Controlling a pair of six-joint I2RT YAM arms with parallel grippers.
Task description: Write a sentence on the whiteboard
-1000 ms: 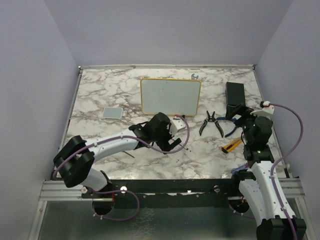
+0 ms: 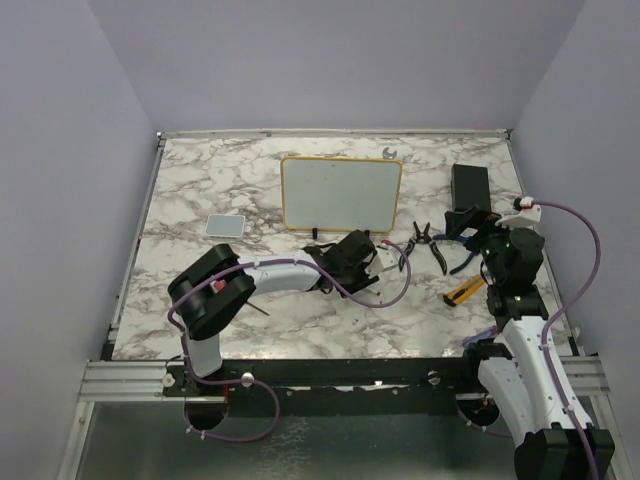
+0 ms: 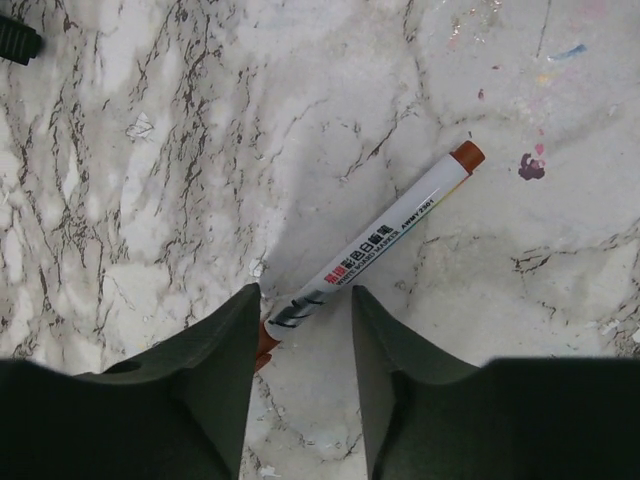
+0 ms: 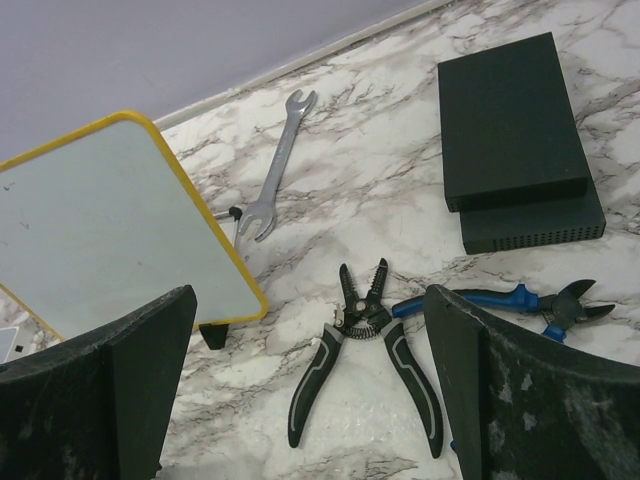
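The whiteboard point(image 2: 341, 194), yellow-edged and blank in its readable part, stands upright at the table's back; its right part point(image 4: 110, 235) shows in the right wrist view. On the marble table lies a white marker point(image 3: 372, 238) with brown ends, slanted in the left wrist view. My left gripper is over its lower end, fingers apart on either side of it; contact cannot be made out. From above, this gripper mostly hides the marker. At the right, my right gripper hangs open and empty, above the tools.
Wire strippers point(image 4: 365, 350), blue-handled cutters point(image 4: 530, 300), a wrench point(image 4: 278, 165) and a black box point(image 4: 515, 120) lie around the right side. An orange knife point(image 2: 464, 290) rests near the right arm. A small white plate point(image 2: 225, 225) is at left; the front left is largely clear.
The left arm has swung right, bringing its gripper over the marker, and its fingers look narrower from above. Between the top view since about a second ago and the one now its shift is plain. The right arm has barely moved.
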